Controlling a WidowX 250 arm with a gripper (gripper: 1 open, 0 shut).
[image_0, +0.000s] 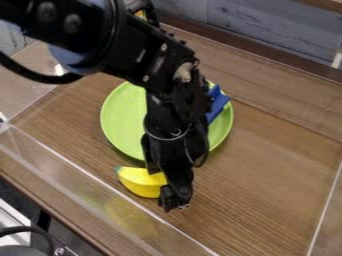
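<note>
My black gripper (174, 190) is low over a yellow banana-like object (139, 180), its fingers at the object's right part and partly covering it; the fingers are open. A green plate (120, 120) lies behind the gripper, partly hidden by the arm. A blue object (217, 102) sits at the plate's right side, also partly covered.
The wooden table (267, 170) is clear to the right. A pale wall (254, 30) runs along the back. Clear edging borders the table at the front left, with dark cables beyond it.
</note>
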